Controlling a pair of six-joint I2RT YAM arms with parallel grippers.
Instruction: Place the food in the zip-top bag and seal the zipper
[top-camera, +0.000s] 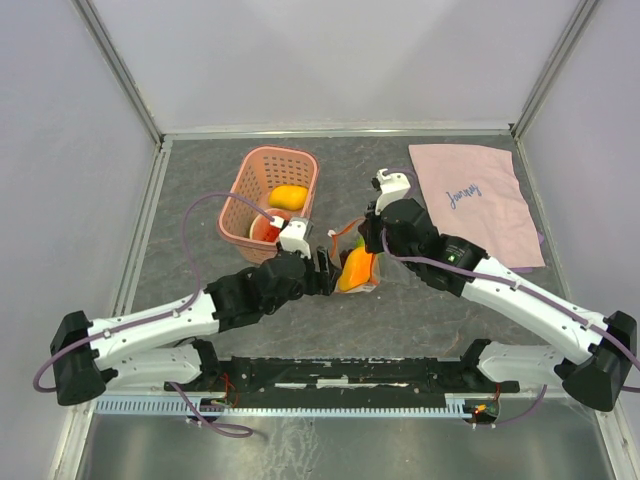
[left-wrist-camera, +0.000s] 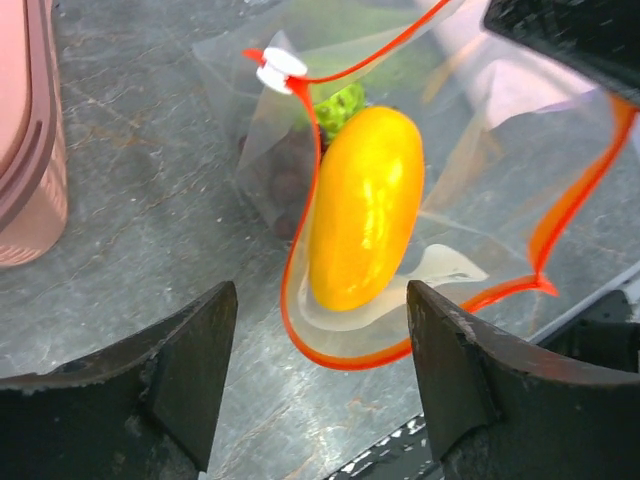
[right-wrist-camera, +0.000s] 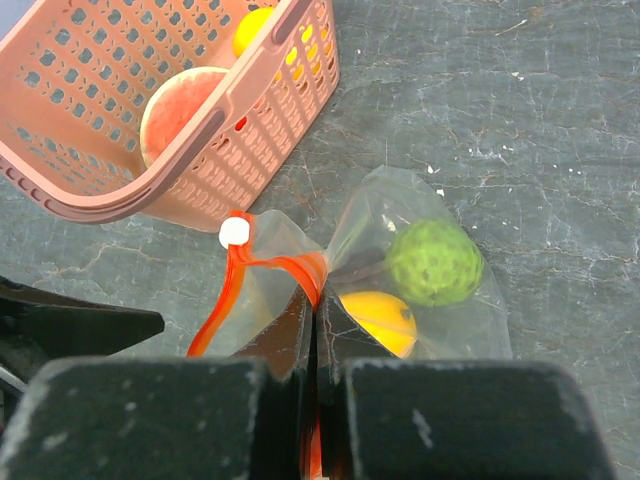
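Observation:
The zip bag holds a yellow food (left-wrist-camera: 362, 200), a green one and dark items, with its orange-edged mouth spread in the left wrist view. My right gripper is shut on the bag's top edge. My left gripper stands open at the bag's near edge, nothing seen gripped between its fingers.
A pink basket (top-camera: 245, 200) with a watermelon piece (right-wrist-camera: 160, 120) and yellow food (top-camera: 288, 196) stands at the back left. A pink cloth (top-camera: 477, 200) lies at the back right. The grey floor at front left is clear.

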